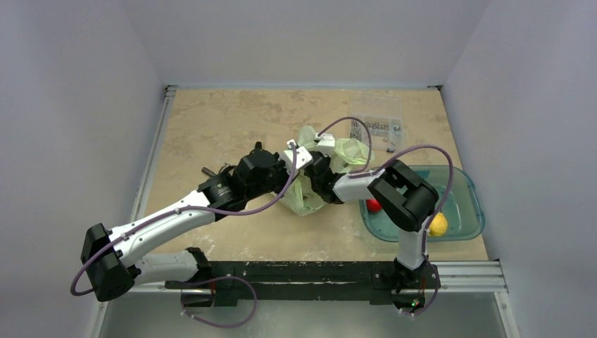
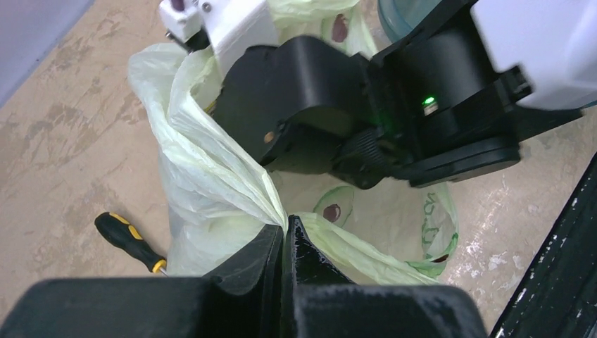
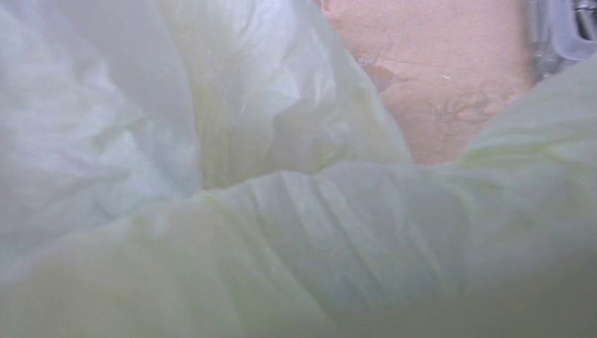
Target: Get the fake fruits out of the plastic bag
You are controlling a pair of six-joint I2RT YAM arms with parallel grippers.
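Note:
The pale green plastic bag [image 1: 304, 201] lies crumpled in mid-table; in the left wrist view [image 2: 183, 120] one pinched edge runs into my left gripper, which is shut on it. My right gripper's black housing reaches into the bag; its fingers are hidden, and the right wrist view shows only blurred bag folds [image 3: 281, 239] and some table. No fruit inside the bag is clearly visible. A red fruit [image 1: 373, 205] and a yellow one [image 1: 438, 224] sit in the teal bin [image 1: 461, 201] on the right.
A clear parts box [image 1: 374, 120] stands behind the bag on the right. A screwdriver [image 2: 127, 236] lies left of the bag. The table's back left is clear; both arms crowd the middle.

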